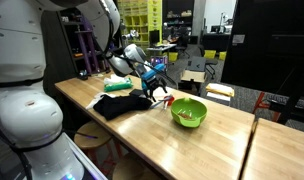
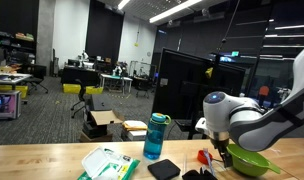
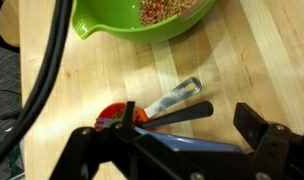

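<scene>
A red cup [image 3: 114, 112] holds utensils and appears to lie on its side in the wrist view. Sticking out of it are a silver handle [image 3: 177, 94], a black handle [image 3: 182, 115] and a blue-grey handle [image 3: 192, 143]. My gripper is open above these handles, its black fingers [image 3: 256, 128] set wide apart. The blue-grey handle runs below the gap; contact cannot be made out. Beside the cup stands a green bowl [image 3: 142, 34] with reddish-brown contents. In exterior view 1, the gripper [image 1: 155, 92] hangs just left of the red cup [image 1: 169, 100].
A dark cloth [image 1: 120, 105] lies left of the gripper. In exterior view 2, a blue bottle [image 2: 156, 137], a green-and-white packet [image 2: 110, 164] and a black box [image 2: 164, 169] stand on the table. The wooden tabletop [image 1: 217, 145] is clear to the right and front of the bowl.
</scene>
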